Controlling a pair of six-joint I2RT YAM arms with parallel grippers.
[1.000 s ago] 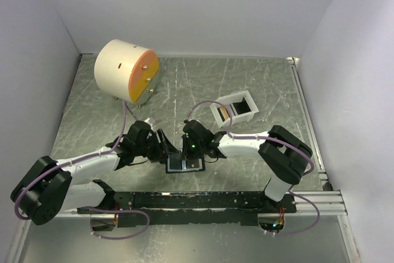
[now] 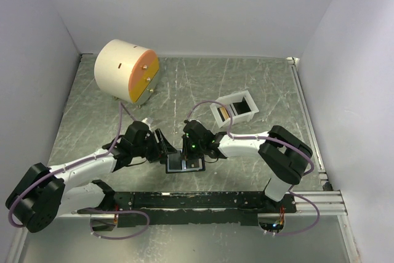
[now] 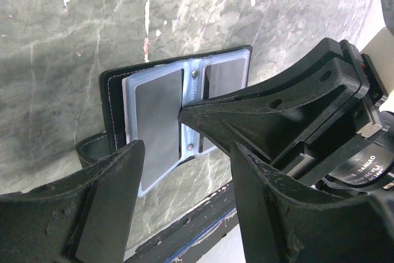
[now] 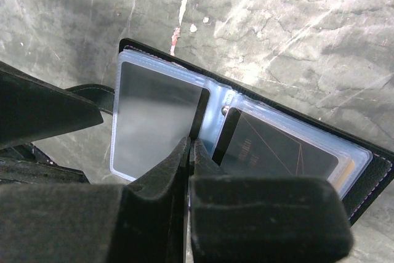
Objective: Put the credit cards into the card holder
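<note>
The card holder (image 2: pixel 175 163) lies open and flat near the table's front edge, its clear-edged sleeves facing up. In the right wrist view, a dark card with thin lines (image 4: pixel 271 149) shows in the right-hand sleeve; the left-hand sleeve (image 4: pixel 157 112) has a plain grey face, and I cannot tell what fills it. My right gripper is shut over the holder's middle, with nothing visible between its fingertips. Over the holder's left part, my left gripper stands open, its fingers empty. The white box (image 2: pixel 223 120) at the back right holds dark and tan cards.
A cream cylinder with coloured drawers (image 2: pixel 126 69) stands at the back left. The two grippers are close together over the holder. Between cylinder and box, the grey marbled table (image 2: pixel 191 84) is clear. Walls bound both sides.
The left arm has shifted slightly left, its elbow lower in the picture. The right arm, the holder and the white box have not visibly moved.
</note>
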